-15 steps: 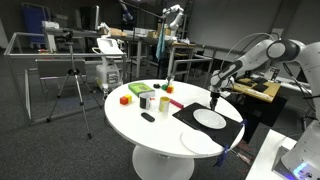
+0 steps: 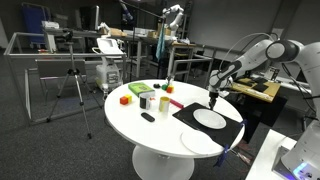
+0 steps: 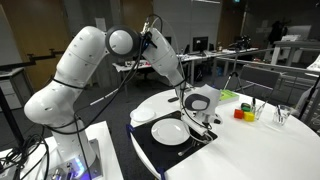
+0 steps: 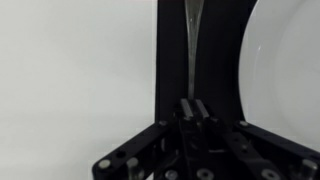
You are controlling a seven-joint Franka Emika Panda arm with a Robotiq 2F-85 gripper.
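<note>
A thin metal utensil (image 4: 192, 45) runs up from my gripper in the wrist view, its handle between the shut fingers. Its far end is cut off at the frame's top, so I cannot tell which kind of utensil it is. Under it lies a black mat (image 4: 174, 70), with the white plate (image 4: 285, 70) just to the right. From outside, the gripper (image 2: 212, 104) is low at the far edge of the mat, beside the plate (image 2: 209, 118). Exterior view 2 shows the gripper (image 3: 207, 134) at the plate's right.
Another white plate (image 3: 116, 118) sits on the round white table to one side of the mat. Several cups and coloured blocks stand farther off, near a green tray (image 2: 138, 87). A dark object (image 2: 148, 117) lies near the table's edge. Bare tabletop (image 3: 250, 155) adjoins the mat.
</note>
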